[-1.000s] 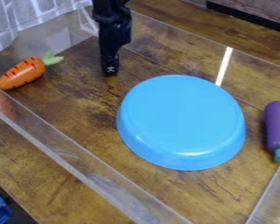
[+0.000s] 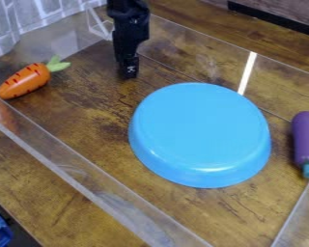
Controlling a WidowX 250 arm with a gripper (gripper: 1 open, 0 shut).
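My black gripper (image 2: pixel 128 66) hangs at the top centre over the wooden tray floor, pointing down; its fingers are too dark and small to tell whether they are open or shut. An orange toy carrot (image 2: pixel 24 81) with a green top lies at the left. A large upturned light-blue round plate or lid (image 2: pixel 200 130) covers the centre right. A purple toy eggplant (image 2: pixel 305 140) lies at the right edge.
Clear plastic walls (image 2: pixel 47 145) border the wooden floor (image 2: pixel 93 116). Bare floor lies below my gripper and left of the blue disc. A blue object sits in the bottom-left corner, outside the wall.
My gripper has risen slightly and shifted a little to the right. The carrot, blue disc and eggplant have not moved.
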